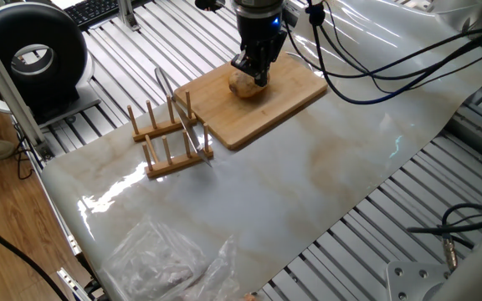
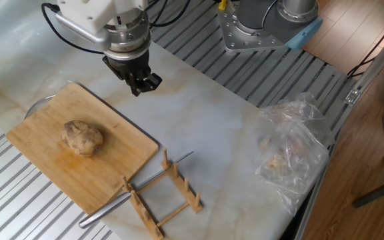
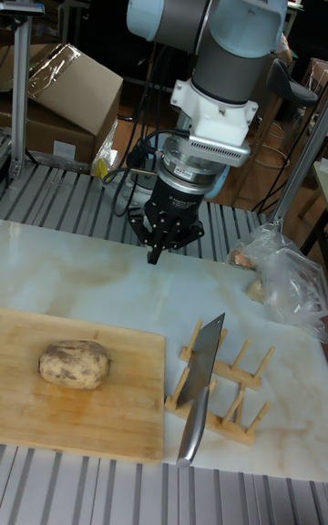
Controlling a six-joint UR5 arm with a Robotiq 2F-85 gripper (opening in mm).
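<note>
A brown potato (image 2: pixel 83 138) rests on the wooden cutting board (image 2: pixel 42 147). Beside the board, a knife (image 3: pixel 200 369) lies across the wooden peg rack (image 3: pixel 244 370), its handle (image 3: pixel 192 433) toward the slatted edge. My black gripper (image 2: pixel 144 87) hangs in the air, clear of the board in exterior view 2 and beyond it in exterior view 3. From exterior view 1 the gripper (image 1: pixel 253 73) overlaps the potato (image 1: pixel 243 84), but the other views show them apart. Nothing shows held by it; whether its fingers are spread or closed is unclear.
A clear plastic bag (image 2: pixel 292 150) with something inside lies near the end of the table. Dark cables (image 1: pixel 392 71) hang beside the arm. The marbled sheet (image 1: pixel 266 192) is bare between the rack, the bag and the near slats.
</note>
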